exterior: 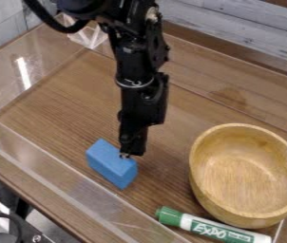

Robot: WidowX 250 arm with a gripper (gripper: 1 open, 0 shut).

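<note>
My black gripper [132, 150] hangs from the arm at the centre, its tip just behind and above the right part of a blue block [110, 166]. It looks shut, with nothing visible between its fingers. The block lies on the wooden table near the front left.
A large tan bowl [245, 158] sits at the right. A green and white tube labelled EXPO [214, 228] lies at the front right. A clear container [90, 36] stands at the back left. The table's middle left is clear. A transparent edge strip runs along the front left.
</note>
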